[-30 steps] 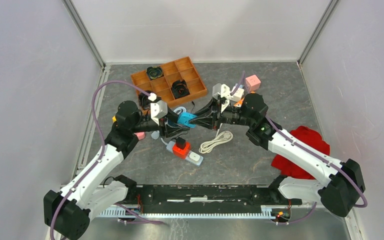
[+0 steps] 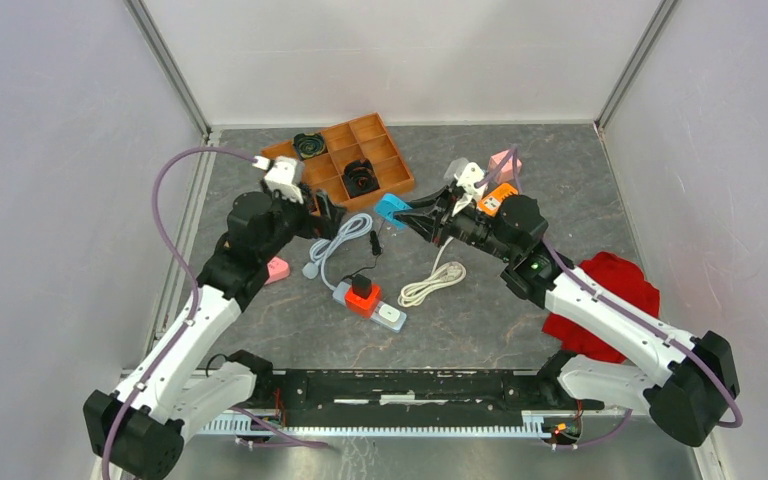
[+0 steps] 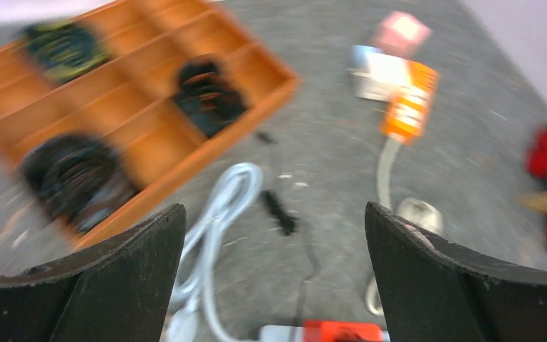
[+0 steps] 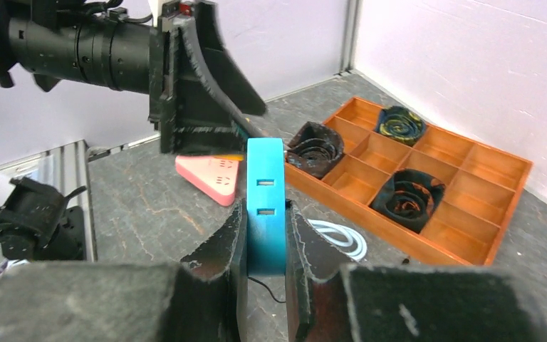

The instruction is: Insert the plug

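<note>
My right gripper (image 2: 410,214) is shut on a blue plug (image 4: 266,206), held upright between its fingers in the right wrist view and raised above the table. My left gripper (image 2: 325,222) stands open and empty to the left of it, apart from the blue piece, its view blurred. Below them lies the grey power strip (image 2: 388,317) with a red adapter (image 2: 362,302) and a dark piece on top.
An orange compartment tray (image 2: 390,170) holds dark coils at the back. Coiled white (image 2: 422,290) and grey cables lie mid-table. A red cloth (image 2: 615,300) lies right, a pink piece (image 4: 206,177) left.
My left gripper has let go of the blue piece and moved away to the back left. My right gripper has moved slightly toward the back with it.
</note>
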